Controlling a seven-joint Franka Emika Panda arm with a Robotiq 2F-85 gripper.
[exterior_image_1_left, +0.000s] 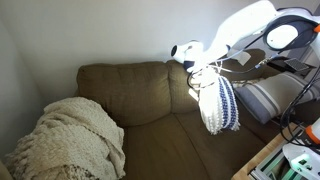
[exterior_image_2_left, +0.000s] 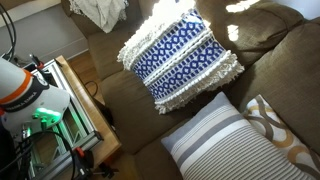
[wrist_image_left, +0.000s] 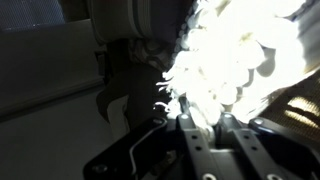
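Note:
A blue and white patterned pillow (exterior_image_1_left: 218, 106) with white fringe hangs tilted over the right part of the brown couch in exterior view 1. My gripper (exterior_image_1_left: 197, 74) is at its upper edge, shut on the fringe. From exterior view 2, the pillow (exterior_image_2_left: 180, 58) shows its patterned face, and its top edge runs out of frame, so the gripper is not visible there. In the wrist view, bright white fringe (wrist_image_left: 215, 75) fills the space ahead of my gripper and passes between its fingers; glare hides detail.
A striped grey and white pillow (exterior_image_2_left: 235, 150) and a tan patterned pillow (exterior_image_2_left: 280, 135) lie on the couch at the right. A cream knitted blanket (exterior_image_1_left: 70, 140) covers the left end. The couch middle (exterior_image_1_left: 155, 145) is bare.

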